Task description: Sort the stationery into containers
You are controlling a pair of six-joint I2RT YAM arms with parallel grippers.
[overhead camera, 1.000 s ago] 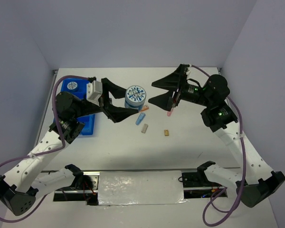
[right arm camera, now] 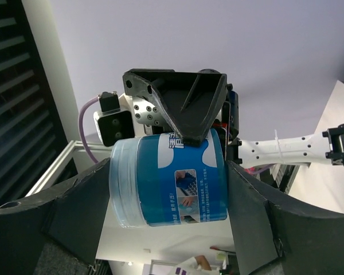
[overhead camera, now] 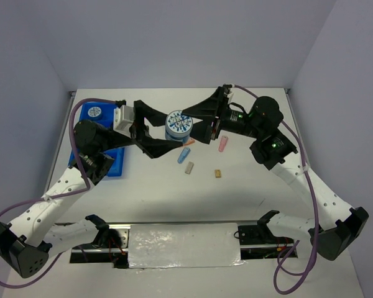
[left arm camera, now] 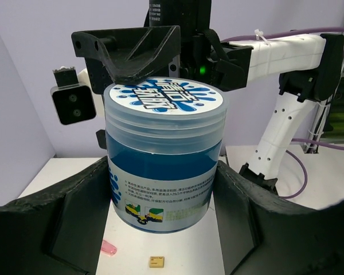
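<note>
A jar of blue cleaning gel [overhead camera: 179, 124] with a printed lid is held aloft over the middle of the table [overhead camera: 186, 198], between both grippers. In the left wrist view the jar [left arm camera: 163, 172] fills the space between the fingers of my left gripper [overhead camera: 160, 133]; in the right wrist view it [right arm camera: 169, 177] sits between those of my right gripper [overhead camera: 199, 124]. How firmly each grips is unclear. Small stationery pieces lie below: a blue one [overhead camera: 184, 155], a grey one [overhead camera: 189, 167], a pink one [overhead camera: 223, 143], a yellow one [overhead camera: 217, 173] and an orange one, partly hidden.
A blue compartment tray [overhead camera: 115, 164] stands at the left of the table, partly hidden by my left arm, with a round lidded item [overhead camera: 94, 112] in its rear part. The front and right of the table are largely clear.
My right gripper has moved left onto the jar, which has shifted slightly to the right since one second ago. The left arm has barely moved.
</note>
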